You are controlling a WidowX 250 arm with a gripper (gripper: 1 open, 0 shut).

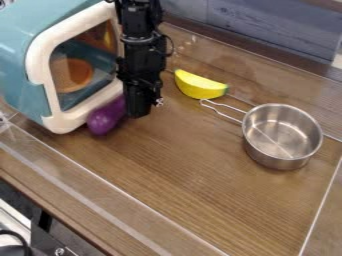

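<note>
A black gripper [142, 100] hangs down beside the opening of a light blue and white box [74, 118], low over the wooden table, its tip right by a purple eggplant [104, 120]. The eggplant lies along the box's front lower edge, partly behind the gripper. The fingers are dark and small in view; I see nothing clearly held between them. An orange round object [74, 73] sits inside the box.
A yellow banana [199, 85] lies right of the gripper. A steel pot [281, 139] with a long handle stands at the right. The table's front middle [194, 200] is clear, with a wall behind.
</note>
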